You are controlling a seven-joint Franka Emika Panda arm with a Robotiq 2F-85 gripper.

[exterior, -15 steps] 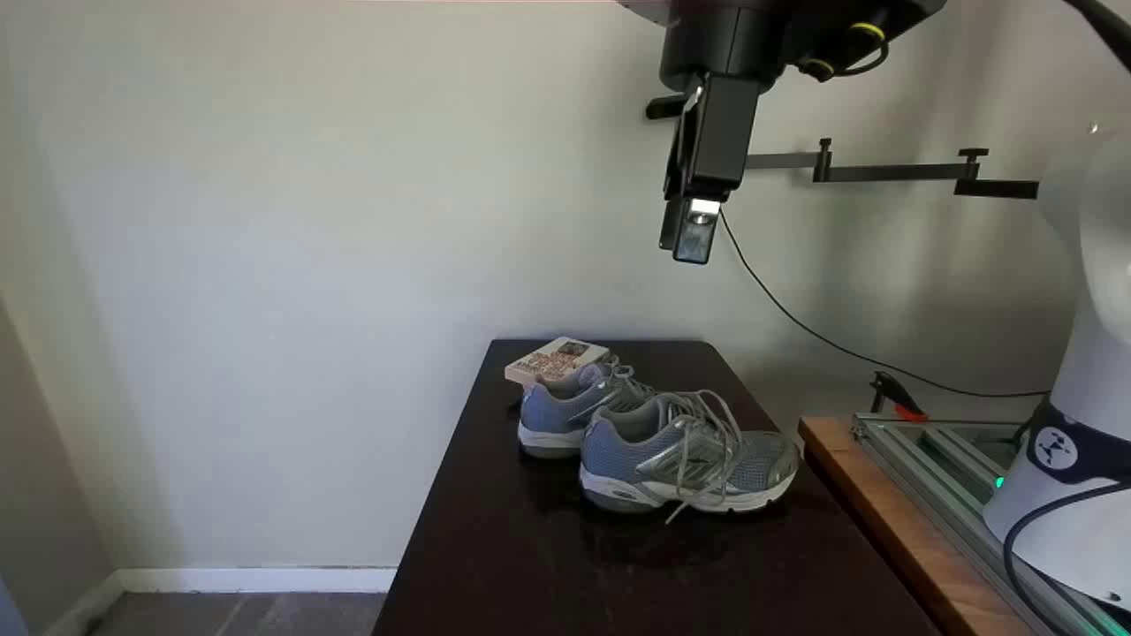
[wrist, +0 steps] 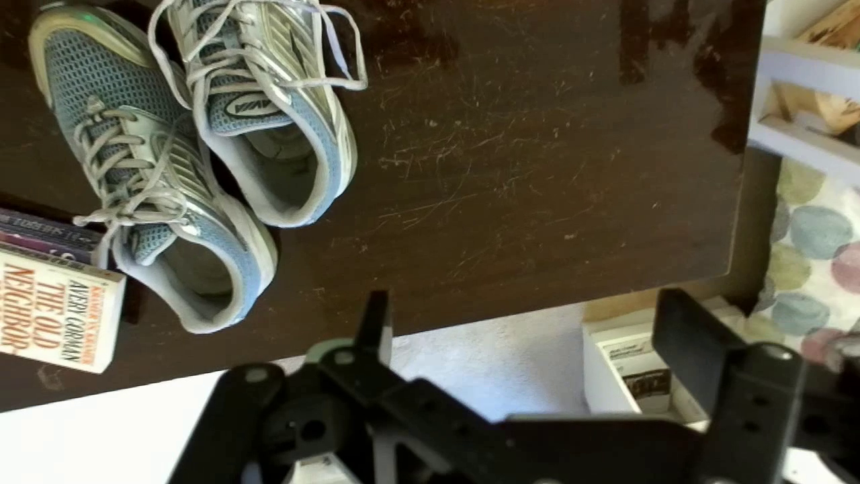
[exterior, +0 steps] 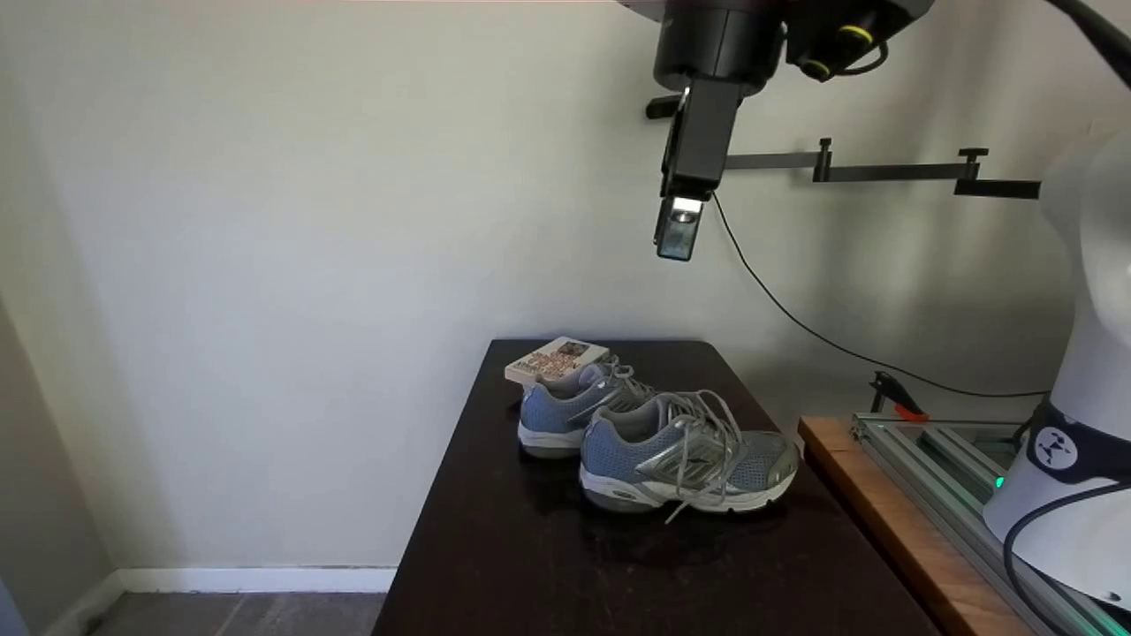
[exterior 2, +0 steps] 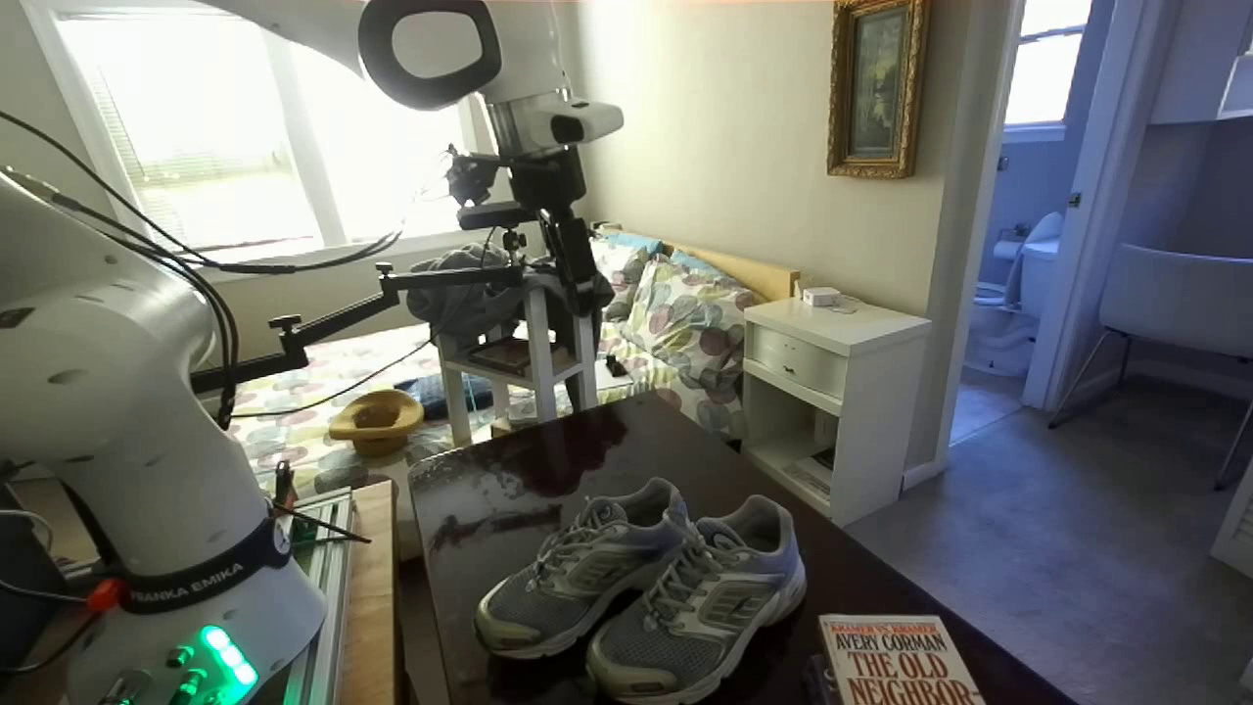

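Note:
Two grey-blue running shoes stand side by side on a dark table. The nearer shoe (exterior: 679,456) in exterior view 1 shows loose laces, and the other shoe (exterior: 573,408) sits just behind it. Beside that one lies a paperback book (exterior 2: 899,658), "The Old Neighborhood", resting on darker books (wrist: 48,238) in the wrist view. High above the table hangs my gripper (exterior: 679,249), well clear of the shoes. Its fingers (wrist: 375,327) are spread wide in the wrist view, and the space between them is empty.
Much of the dark tabletop (wrist: 516,161) is bare. A white nightstand (exterior 2: 840,329) and a bed with a patterned cover stand past the table. A black camera bar (exterior 2: 411,282) extends from beside the arm's base.
The gripper has shifted slightly left in exterior view 1 and turned a little. Shoes and book have stayed where they were.

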